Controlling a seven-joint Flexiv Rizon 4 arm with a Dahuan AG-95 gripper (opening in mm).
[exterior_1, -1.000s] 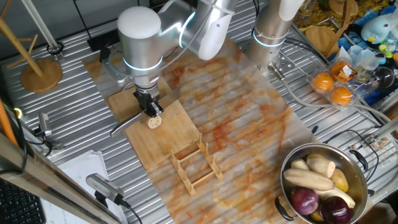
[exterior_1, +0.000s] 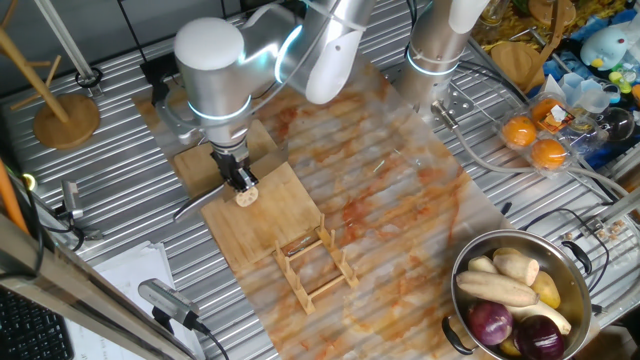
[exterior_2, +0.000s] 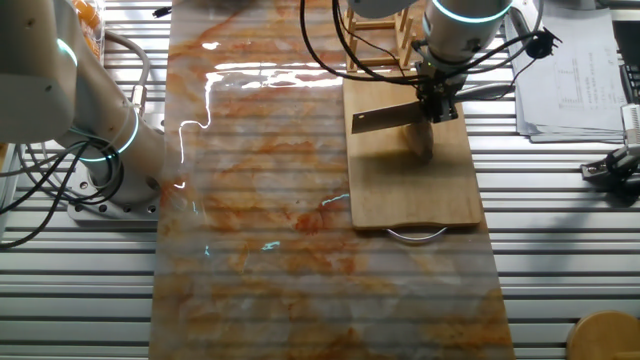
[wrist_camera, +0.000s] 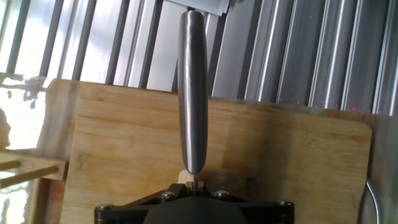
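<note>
My gripper (exterior_1: 240, 180) is shut on a metal knife, just over the wooden cutting board (exterior_1: 265, 225). The knife's smooth steel handle (wrist_camera: 193, 93) sticks out from the fingers toward the board's edge in the wrist view. On the opposite side, its broad flat blade (exterior_2: 385, 118) extends over the board. A pale piece of food with holes, like lotus root (exterior_1: 247, 197), stands on the board close beside the gripper and blade. Whether the blade's edge touches or has entered the piece cannot be told; the gripper hides most of that spot in the wrist view.
A small wooden rack (exterior_1: 315, 270) adjoins the board's edge. A steel pot (exterior_1: 463, 300) of vegetables stands at the lower right of exterior view 1, with packed oranges (exterior_1: 547, 154) farther back. Most of the marbled mat (exterior_2: 260, 250) is clear.
The arm's wrist housing has shifted left and slightly down in exterior view 1. The knife handle has moved a little with it. The food piece, board and rack look nearly unchanged.
</note>
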